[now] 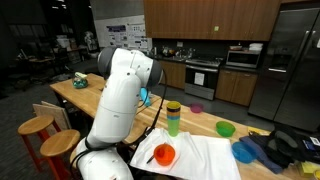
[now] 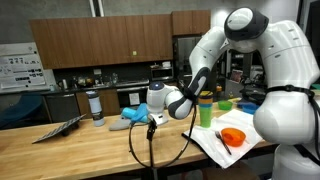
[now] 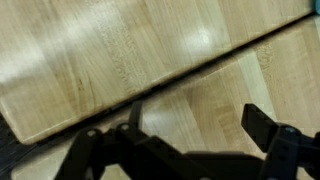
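My gripper stands open over the wooden table, its two dark fingers wide apart with nothing between them. Beneath it in the wrist view, a dark seam [image 3: 150, 93] runs diagonally between two light wood surfaces. Exterior view 2 shows the gripper [image 2: 153, 128] pointing down near a teal cloth [image 2: 133, 115]. A corner of something teal [image 3: 313, 5] enters the wrist view at top right. In exterior view 1 the arm hides the gripper.
A green cup [image 1: 173, 126] with a yellow upper part stands beside a white cloth [image 1: 207, 153]. On that cloth sits an orange bowl [image 1: 164, 155]. Further right are a green bowl [image 1: 225, 129] and a blue bowl [image 1: 244, 152]. A tall canister [image 2: 95, 105] stands left of the teal cloth.
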